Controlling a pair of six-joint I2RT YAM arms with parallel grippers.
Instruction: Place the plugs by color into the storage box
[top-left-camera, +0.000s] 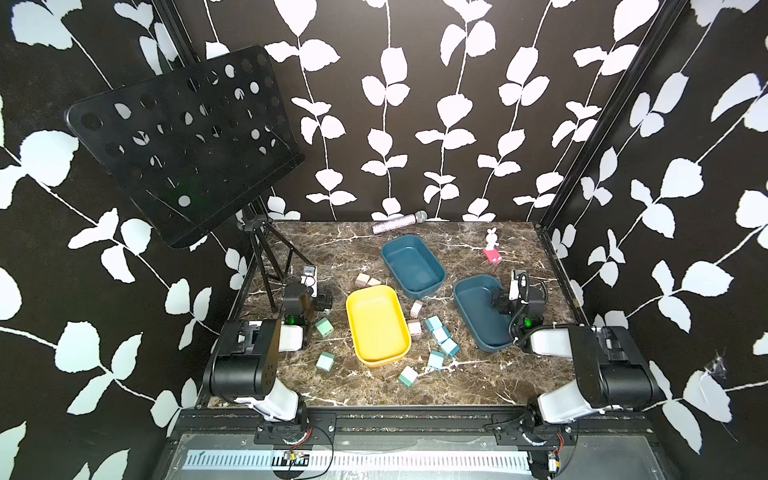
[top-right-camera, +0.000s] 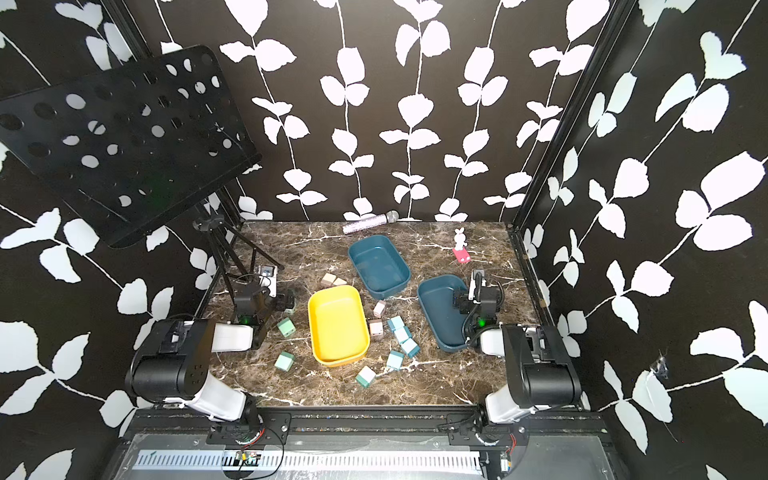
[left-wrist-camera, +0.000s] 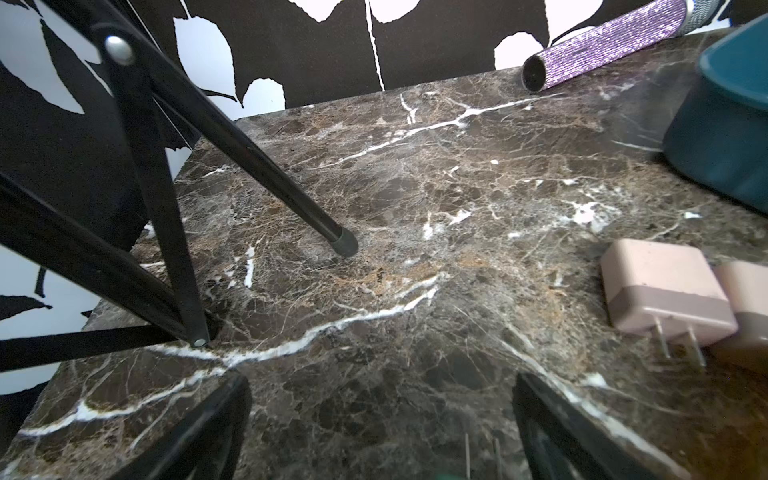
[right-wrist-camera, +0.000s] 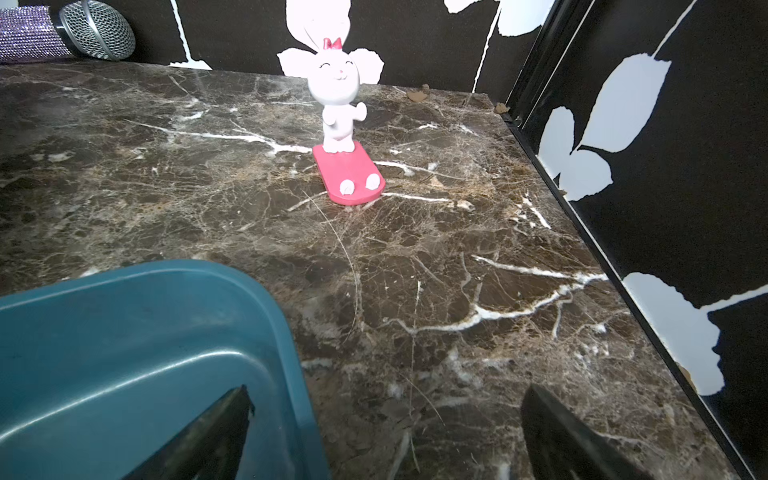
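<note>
Loose plugs lie on the marble table: pink ones (top-left-camera: 363, 280) behind and right of the yellow box (top-left-camera: 349, 328), green ones (top-left-camera: 325, 361) mostly left of it, blue ones (top-left-camera: 449, 347) to its right. One green plug (top-left-camera: 408, 376) sits in front. The yellow box, the rear teal box (top-left-camera: 386, 254) and the right teal box (top-left-camera: 461, 308) look empty. My left gripper is open at the table's left, nothing held between its fingers; prongs show low between them. Over the right teal box's right rim, my right gripper stands open and empty.
A black stand's tripod legs (left-wrist-camera: 264, 172) rise close to my left gripper. Along the back lie a sparkly microphone (top-left-camera: 396, 225) and a white rabbit figure on a pink base (right-wrist-camera: 338, 128). The table's right front is free.
</note>
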